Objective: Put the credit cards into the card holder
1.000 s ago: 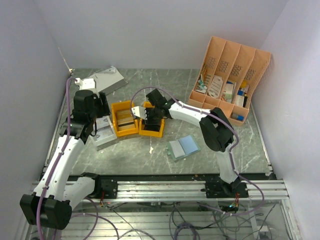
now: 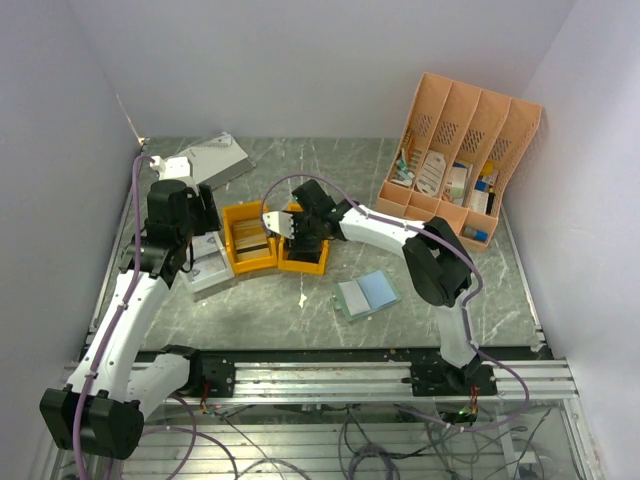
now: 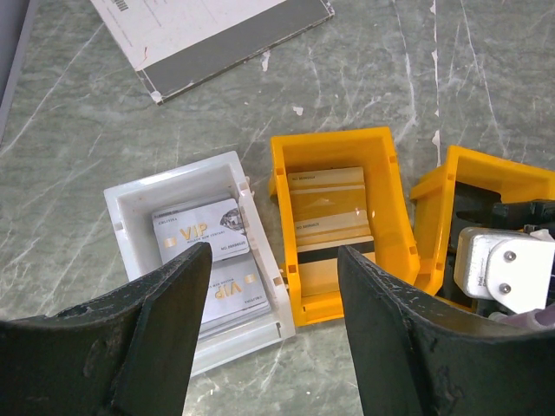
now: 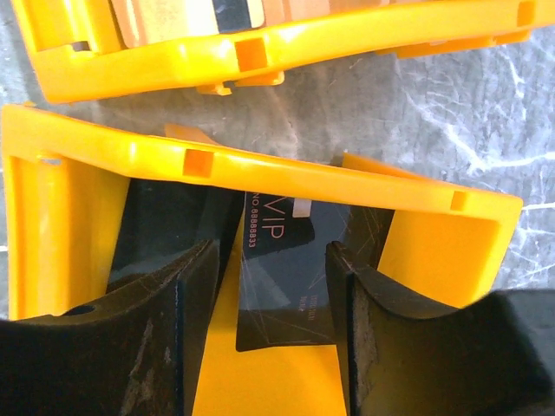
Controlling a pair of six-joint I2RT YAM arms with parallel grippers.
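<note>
Black VIP cards (image 4: 295, 269) lie in the right-hand yellow bin (image 4: 243, 170), one overlapping the other side of it at a slant. My right gripper is over this bin, its fingers apart around empty space above a card. Gold cards (image 3: 329, 212) fill the middle yellow bin (image 3: 399, 251). In the white bin (image 3: 119, 221) are silver VIP cards (image 3: 204, 230). My left gripper hangs open above the white and middle bins, nothing between its fingers. The card holder (image 2: 367, 296), pale blue and grey, lies open on the table right of the bins.
A peach-coloured organizer (image 2: 470, 150) with several slots of small goods stands at the back right. A flat grey-white box (image 2: 215, 160) lies at the back left. Bare grey tabletop (image 2: 270, 320) stretches in front of the bins.
The right arm has shifted only slightly over the right-hand bin. Nothing else in the top view has visibly moved.
</note>
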